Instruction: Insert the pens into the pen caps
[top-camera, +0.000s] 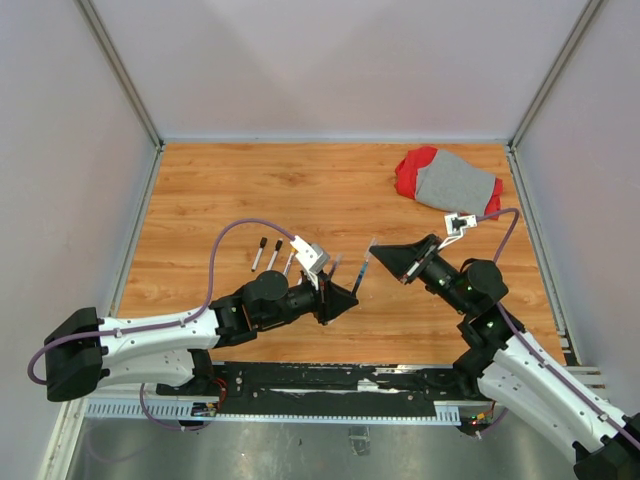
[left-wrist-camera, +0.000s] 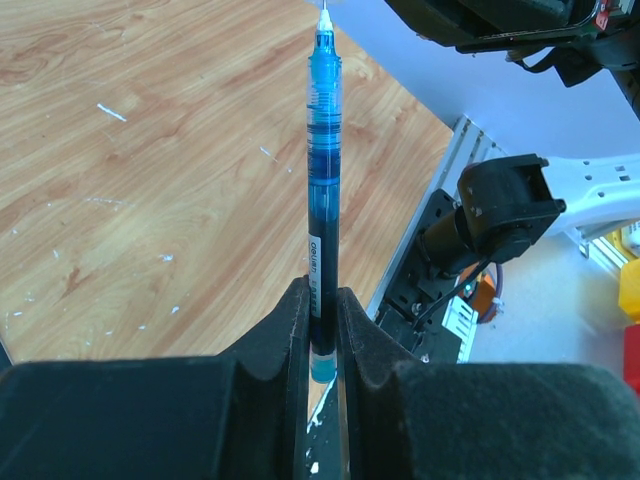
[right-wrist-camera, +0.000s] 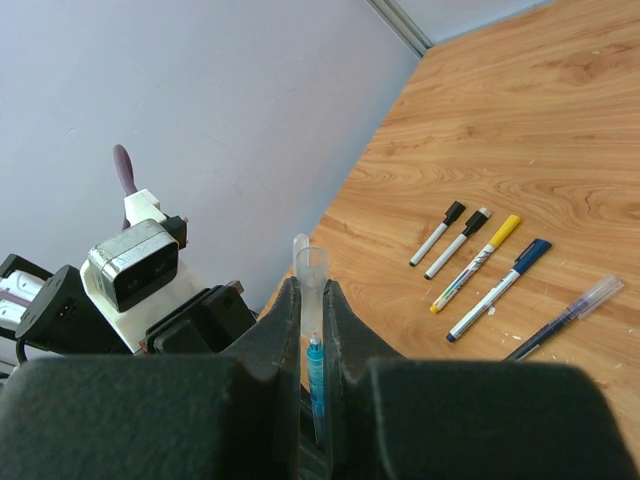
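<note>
A blue pen (left-wrist-camera: 324, 190) stands nearly upright in my left gripper, which is shut on its dark lower barrel, white tip up. In the top view my left gripper (top-camera: 345, 297) is right of the table's middle at the front. My right gripper is shut on a clear pen cap (right-wrist-camera: 312, 275). The cap is in line with the pen's blue body (right-wrist-camera: 316, 375), close to its tip. Whether the tip is inside the cap's mouth, I cannot tell. From above, my right gripper (top-camera: 378, 248) sits just beyond the pen's upper end.
Several capped markers lie on the table: two with black caps (right-wrist-camera: 455, 210), a yellow one (right-wrist-camera: 476, 263) and a dark blue-capped one (right-wrist-camera: 500, 290). Beside them lies a clear-capped pen (right-wrist-camera: 570, 315). A red and grey cloth (top-camera: 452, 182) rests at the back right.
</note>
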